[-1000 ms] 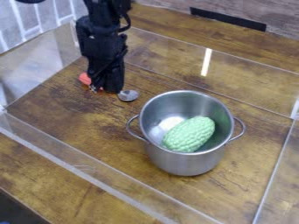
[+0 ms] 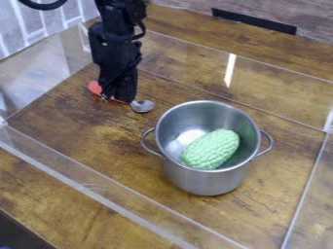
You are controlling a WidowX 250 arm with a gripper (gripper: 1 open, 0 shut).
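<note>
The black gripper (image 2: 115,89) hangs low at the upper left, over a red-handled utensil (image 2: 95,88) with a round metal head (image 2: 142,105) lying on the wooden table. Its fingers overlap the handle in this view, and whether they touch or hold it cannot be told. A steel pot (image 2: 208,180) with two side handles stands to the right, holding a green textured oblong object (image 2: 208,149).
The wooden table (image 2: 78,175) is clear at the front left and back right. Clear panels or edges run along the table's left side and front left. A pale rail stands at the top left corner.
The gripper has shifted slightly about the red-handled utensil. The pot and the green object stay in place.
</note>
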